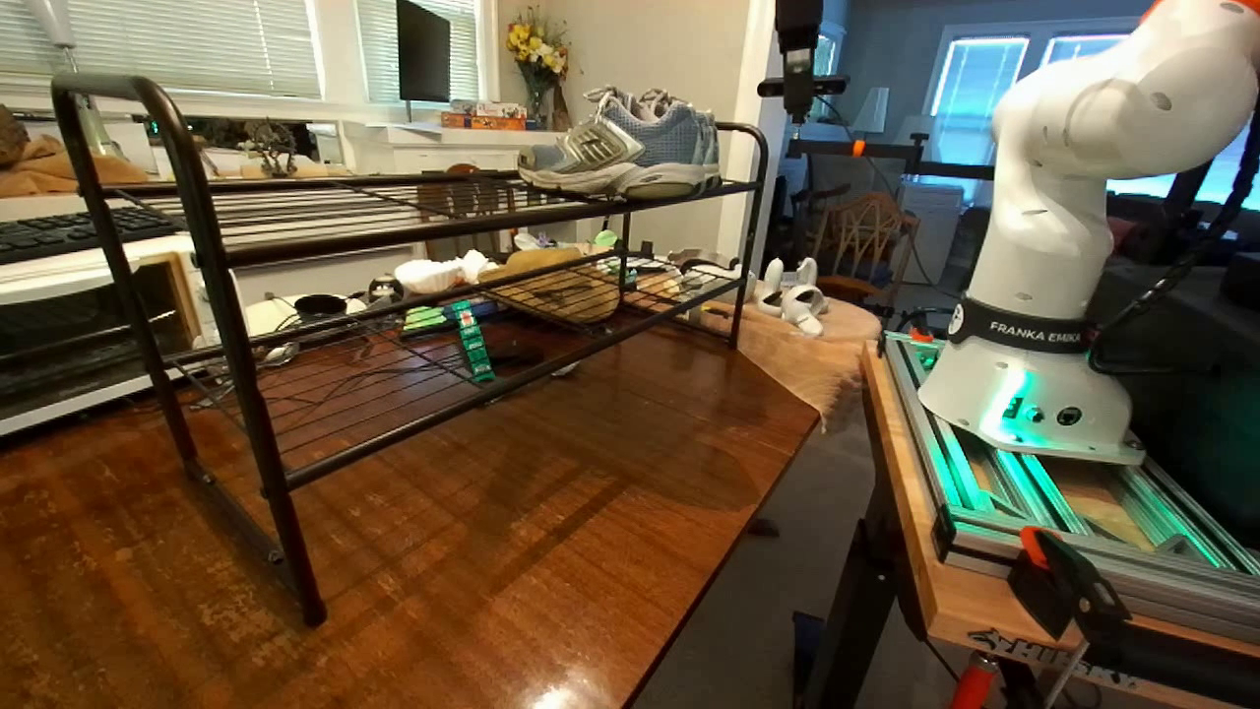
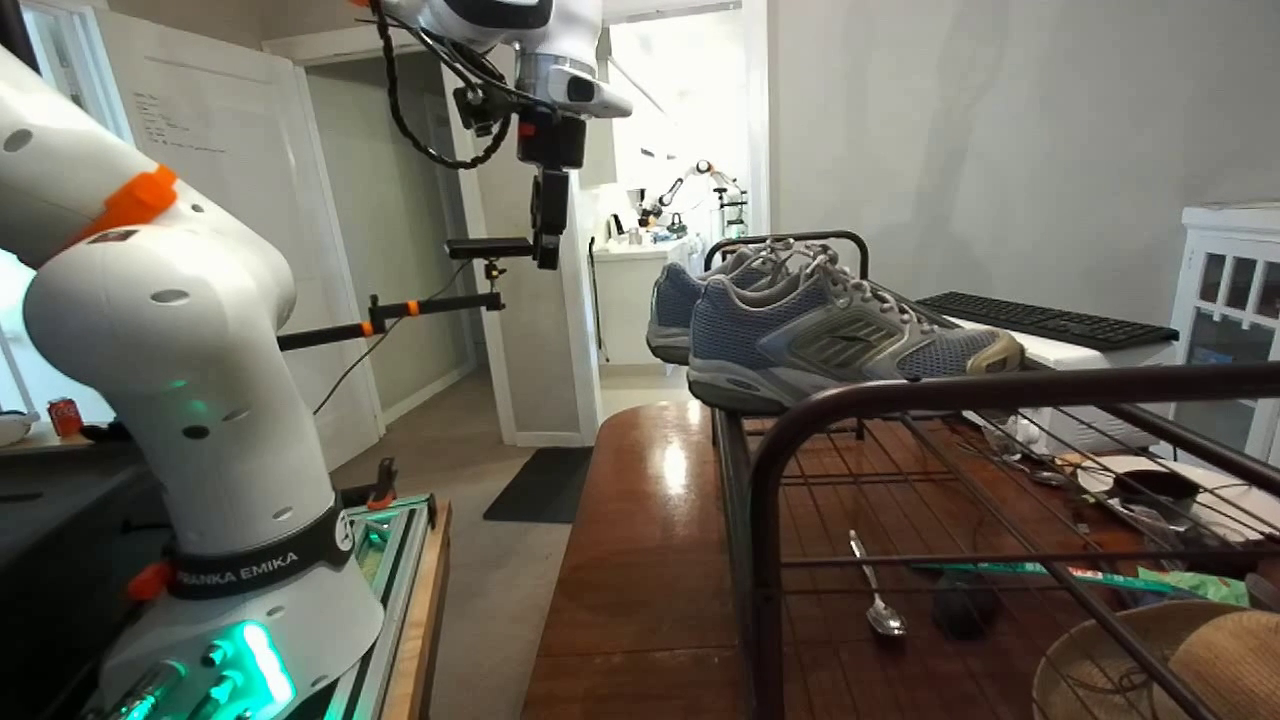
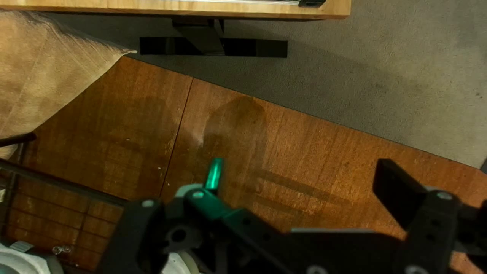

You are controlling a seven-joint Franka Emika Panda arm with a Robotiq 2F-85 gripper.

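Both grey-blue sneakers (image 1: 638, 148) stand side by side on the top tier of a dark metal shoe rack (image 1: 472, 232). From the other side, the nearer sneaker (image 2: 828, 330) partly covers its mate (image 2: 678, 306), and their heels lie toward the robot. My gripper (image 2: 548, 222) hangs pointing down, left of the shoes and apart from them, at about their height. In the wrist view the gripper is open, its fingers wide apart, with bare brown tabletop (image 3: 292, 169) below the gap. Only a sliver of the sneakers shows at that view's bottom edge.
A spoon (image 2: 882, 612), a straw hat (image 2: 1224, 672) and a green strip (image 1: 472, 343) lie at or under the lower tier. White sandals (image 1: 791, 295) sit on a cloth-covered surface beyond the rack. The tabletop in front of the rack is clear.
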